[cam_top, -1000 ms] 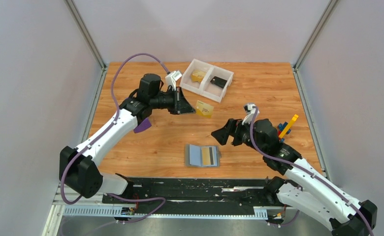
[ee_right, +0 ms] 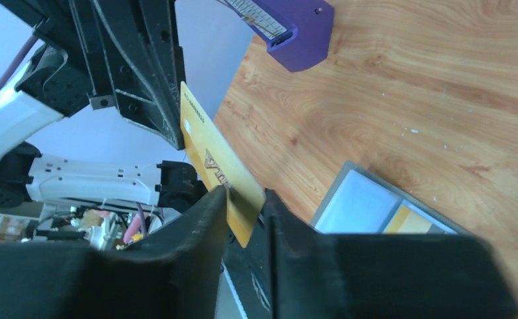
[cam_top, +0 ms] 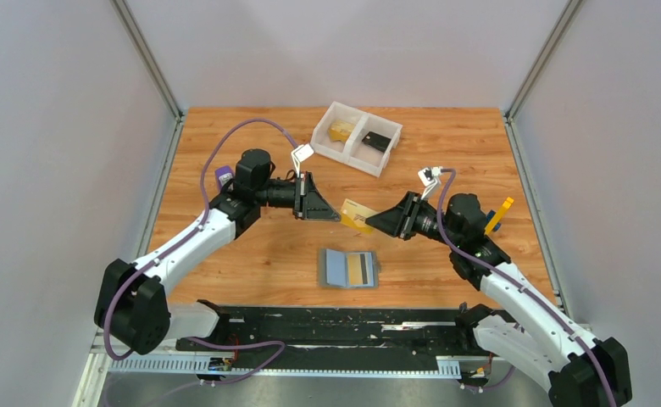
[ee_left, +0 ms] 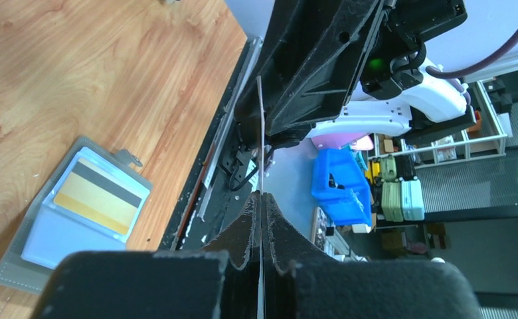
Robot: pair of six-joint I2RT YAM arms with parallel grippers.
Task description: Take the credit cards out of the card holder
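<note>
A gold card [cam_top: 356, 213] is held up above the table between my two grippers. My left gripper [cam_top: 340, 219] is shut on one end of it; in the left wrist view the card [ee_left: 262, 133] appears edge-on as a thin line rising from the fingertips. From the other side, my right gripper has its fingers around the card's opposite end, with the fingers part open. The grey-blue card holder [cam_top: 336, 268] lies spread on the table below. Another gold card with a dark stripe [ee_left: 97, 196] sits in its pocket.
At the back, a white two-part tray [cam_top: 341, 158] holds a yellow item [cam_top: 341, 131] and a black item [cam_top: 376, 141]. A purple object [ee_right: 301, 33] stands by the left arm. Yellow and blue pieces lie beside the right arm. The table around the holder is clear.
My left gripper has come forward with the card. The right gripper has moved up to the card's free end, and its fingers look narrower than a second ago.
</note>
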